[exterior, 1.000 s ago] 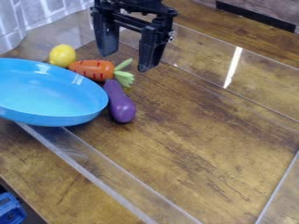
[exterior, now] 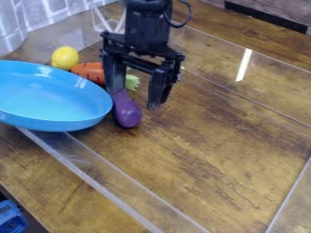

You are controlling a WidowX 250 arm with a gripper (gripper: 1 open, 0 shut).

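My black gripper (exterior: 136, 77) is open, its two fingers spread over the objects near the upper middle, lower than the arm's top. A purple eggplant (exterior: 126, 111) lies on the wooden table just below it, beside the blue bowl (exterior: 43, 100). An orange carrot (exterior: 87, 71) with pale green leaves lies behind, partly hidden by the gripper. A yellow lemon (exterior: 65, 56) sits at the upper left of the carrot.
The wooden table (exterior: 219, 155) is clear to the right and front. A clear plastic edge runs along the left, with a blue object (exterior: 9, 218) at the lower left corner.
My gripper has come down, now covering part of the carrot and the top of the eggplant. The objects look unmoved.
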